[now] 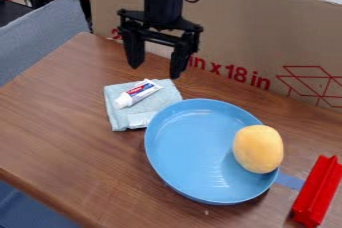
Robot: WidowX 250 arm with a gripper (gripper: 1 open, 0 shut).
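My black gripper (156,57) hangs open above the back of the wooden table, its two fingers apart with nothing seen between them. Below it a small white tube with blue and red print (138,93) lies on a folded pale blue cloth (124,114). A blue plate (191,164) sits right of the cloth, holding a yellow oval object (258,148) on its right side.
A red elongated object (317,189) lies at the right front, beside a strip of blue tape. A cardboard panel (247,42) stands along the back. The table's left part (54,122) is clear.
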